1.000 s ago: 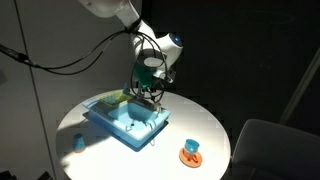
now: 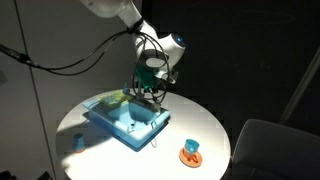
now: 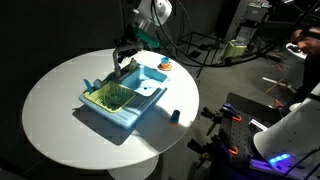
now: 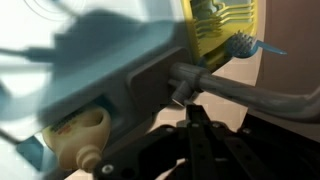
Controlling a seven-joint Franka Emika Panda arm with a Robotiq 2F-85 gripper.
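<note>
A light-blue toy sink (image 2: 135, 132) stands on the round white table, a grey faucet along its back edge. Seen from the wrist, the grey faucet (image 4: 245, 92) stretches to the right from its base, with a cream-coloured knob (image 4: 82, 138) to the left. Right beside the faucet's base is my gripper, its dark fingers shut with nothing visible between them. Whether they touch the faucet, I cannot tell. From the other side, the gripper (image 3: 122, 66) appears low at the sink's back edge.
A yellow-green rack (image 3: 108, 96) occupies one end of the sink. Near it lies a blue brush (image 4: 242, 46). A blue cup (image 2: 191, 146) rests on an orange plate (image 2: 190, 159); another blue cup (image 2: 79, 143) stands in front of the sink. The table's right side is mostly clear.
</note>
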